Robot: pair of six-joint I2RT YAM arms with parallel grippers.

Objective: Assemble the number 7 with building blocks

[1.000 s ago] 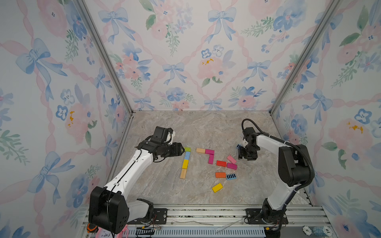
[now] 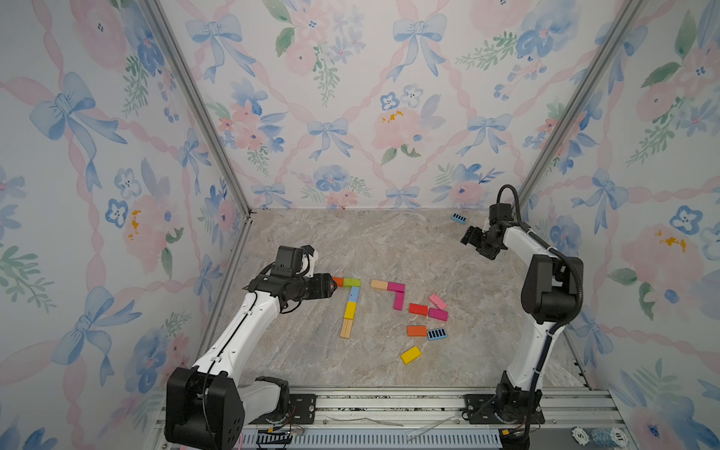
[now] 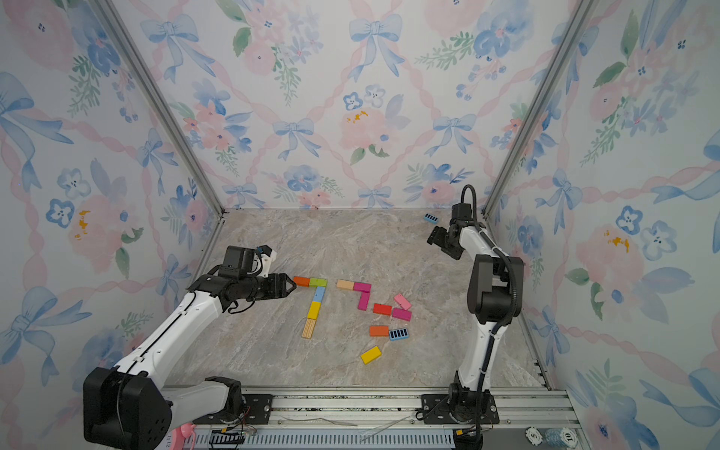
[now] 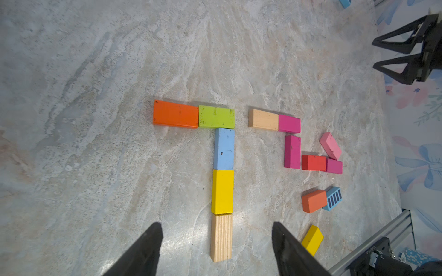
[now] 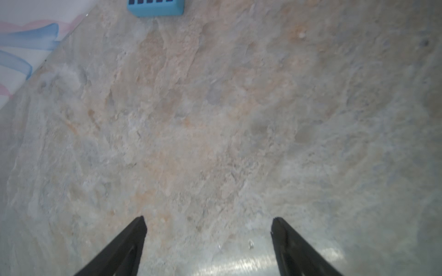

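In the left wrist view, an orange block (image 4: 175, 113) and a green block (image 4: 216, 116) form a horizontal row. Under the green one runs a column: blue block (image 4: 224, 148), yellow block (image 4: 222, 191) and wooden block (image 4: 221, 237). Right of it, a tan block (image 4: 264, 119) and a magenta block (image 4: 289, 123) make a shorter row, with another magenta block (image 4: 292, 151) below. My left gripper is open and empty over the table. At the far right, my right gripper (image 2: 472, 243) is open and empty, apart from a slotted blue block (image 5: 156, 7) near the back wall.
Loose on the right lie a red block (image 4: 314, 162), pink block (image 4: 330, 145), another magenta block (image 4: 334, 166), red-orange block (image 4: 314, 201), slotted light-blue block (image 4: 332, 198) and yellow block (image 4: 312, 239). The table's back middle is bare.
One second ago a blue piece showed at my right gripper; a slotted blue block now lies near the back wall. My right arm has moved toward the back; the left gripper shifted slightly left.
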